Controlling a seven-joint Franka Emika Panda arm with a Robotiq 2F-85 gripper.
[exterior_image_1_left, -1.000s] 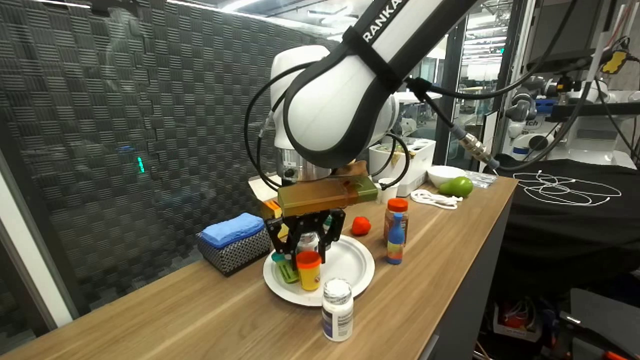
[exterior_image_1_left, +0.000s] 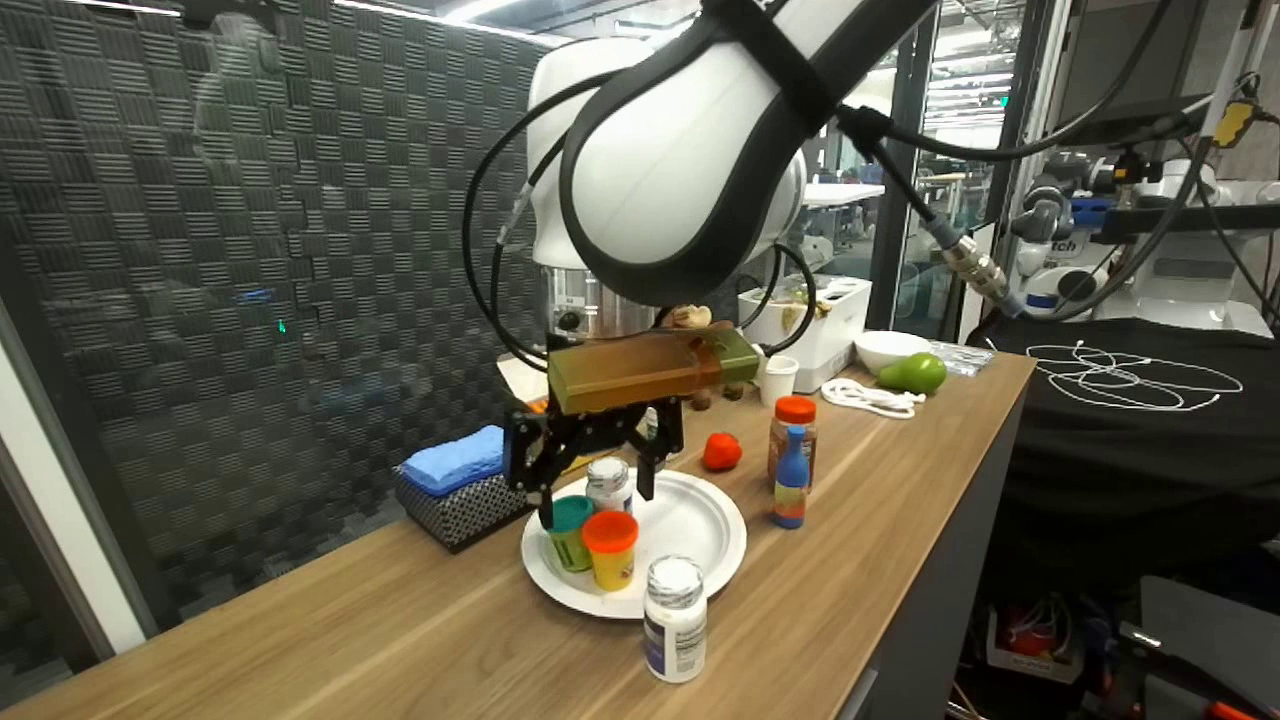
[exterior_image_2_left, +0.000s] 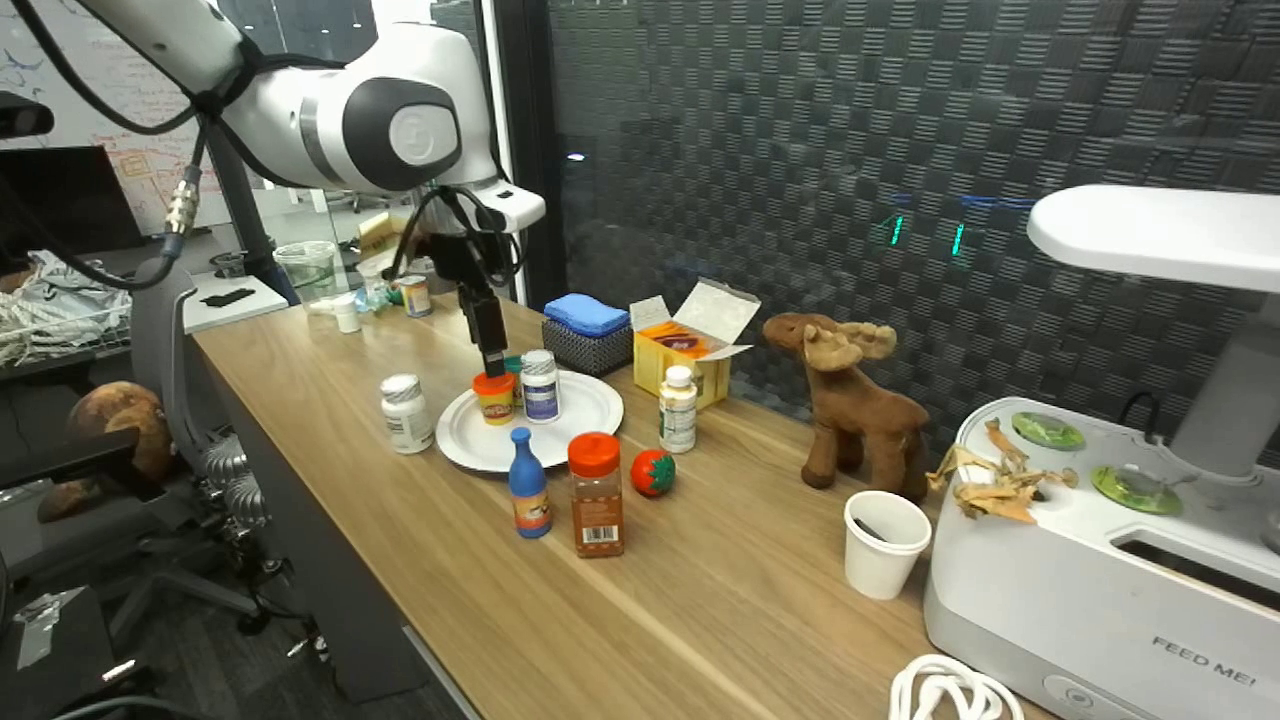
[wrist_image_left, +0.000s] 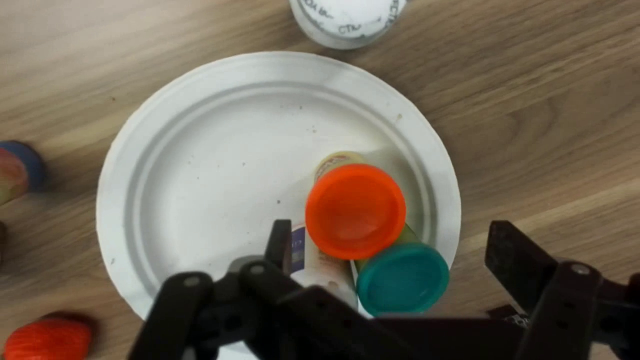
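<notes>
On the white plate (wrist_image_left: 198, 162) stand a red-lidded yellow tub (wrist_image_left: 355, 210), a teal-lidded green tub (wrist_image_left: 403, 279) and a white bottle (exterior_image_2_left: 541, 386), crowded close together. My gripper (exterior_image_1_left: 596, 498) is above them with its fingers wide apart and nothing held. In the wrist view one finger (wrist_image_left: 279, 243) hangs over the white bottle, which is partly hidden beneath it. The other finger (wrist_image_left: 510, 258) lies out past the plate's rim, on the far side of the teal lid. Both tubs show upright in exterior view 1.
A second white bottle (exterior_image_1_left: 675, 620) stands just off the plate. Nearby are a blue bottle (exterior_image_2_left: 528, 486), a red-capped spice jar (exterior_image_2_left: 596, 496), a toy tomato (exterior_image_2_left: 653, 473) and another white bottle (exterior_image_2_left: 678, 410). Behind sits a patterned box with blue cloth (exterior_image_1_left: 456, 462). Bare wood (exterior_image_1_left: 396, 624) lies at front left.
My gripper has risen and its fingers have spread apart. The green tub, tilted earlier, now stands upright beside the yellow tub. The plate has shifted slightly toward the front left.
</notes>
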